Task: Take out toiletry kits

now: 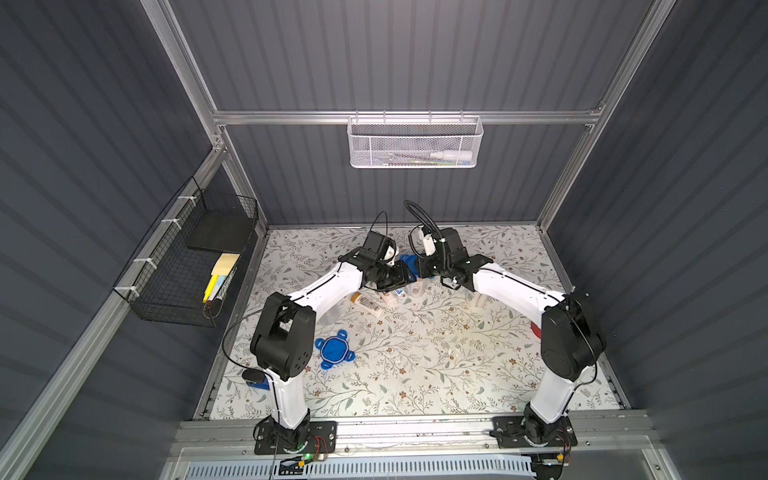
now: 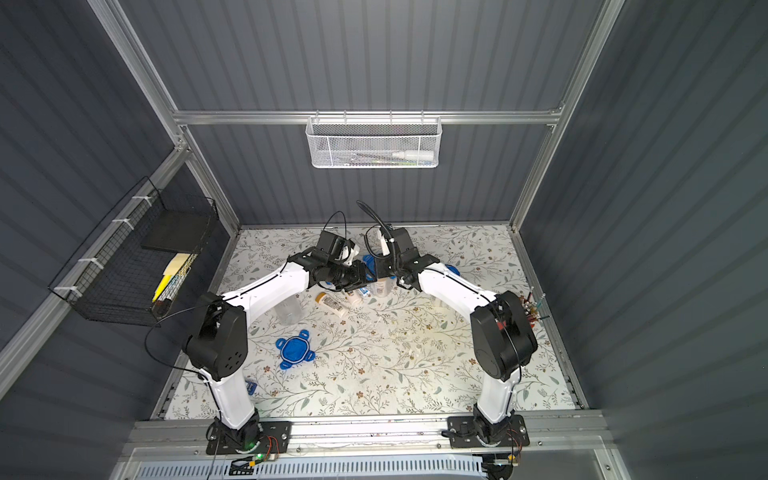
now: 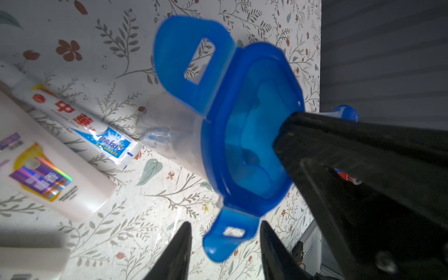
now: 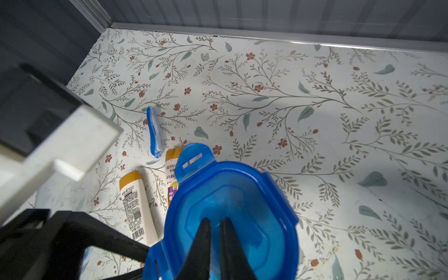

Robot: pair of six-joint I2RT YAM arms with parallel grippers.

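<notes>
A clear container with blue lid (image 3: 252,140) and side latches hangs between the grippers at mid table. My right gripper is shut on it, its fingertips over the lid. My left gripper is part open around a lower latch (image 3: 228,242); whether it touches is unclear. Toiletries lie below and left: a toothpaste tube (image 3: 74,114), a white bottle (image 3: 51,177), an orange-capped bottle (image 4: 137,205) and a small blue-and-white item (image 4: 155,130).
A loose blue lid (image 1: 334,349) lies at the front left. A wire basket (image 1: 172,288) hangs on the left wall, a white mesh basket (image 1: 412,144) at the back. The front middle is clear.
</notes>
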